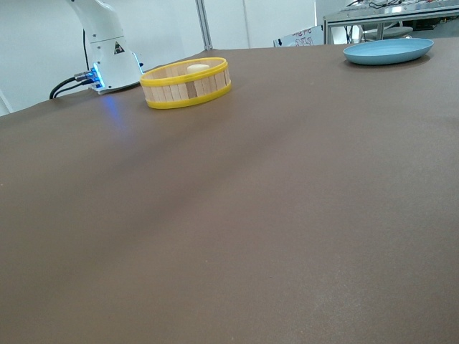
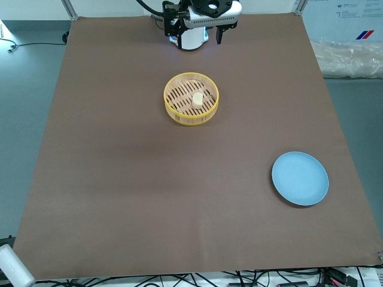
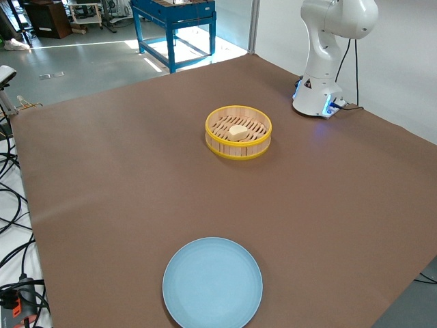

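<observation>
A round bamboo steamer basket [image 2: 179,107] with yellow rims stands mid-table; a pale, small block [image 2: 197,100] lies inside it, also seen in the right camera view. A light blue plate [image 2: 300,178] lies toward the right front in the left camera view, apart from the basket. My gripper [image 2: 199,37] hangs at the far edge above the robot's base, behind the basket, its two black fingers spread apart with no object visible between them.
The brown table [image 2: 119,179] is otherwise clear. Cables [image 2: 191,278] and equipment line one edge. A blue cart [image 3: 171,41] stands on the floor beyond the table.
</observation>
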